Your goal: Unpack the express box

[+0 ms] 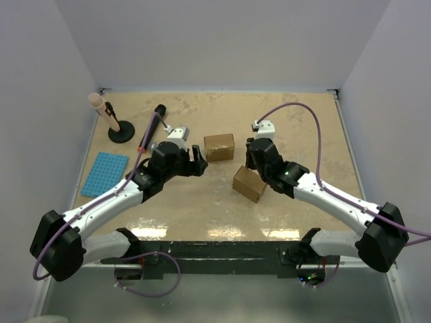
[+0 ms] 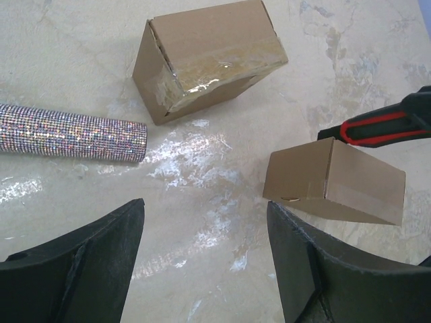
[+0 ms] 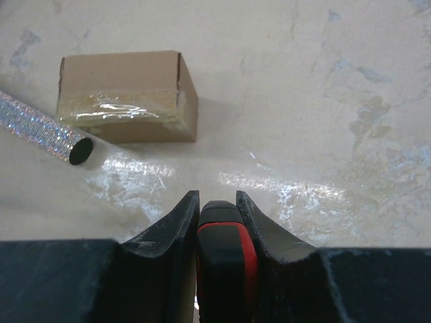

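Observation:
Two cardboard boxes lie on the floor: one with clear tape (image 1: 219, 147) at the back middle, the other (image 1: 249, 183) nearer, below my right gripper (image 1: 250, 151). In the right wrist view, my right gripper is shut on a black-and-red tool (image 3: 225, 269); in the left wrist view, the tool reaches to just behind the nearer box (image 2: 363, 185). My left gripper (image 1: 197, 159) hangs left of the boxes, fingers apart, nothing between them.
A glittery cylinder (image 2: 74, 134) lies left of the taped box. A blue mat (image 1: 104, 173), a stand (image 1: 121, 132) and a dark wand-like object (image 1: 151, 128) are at the left. The right side is mostly clear.

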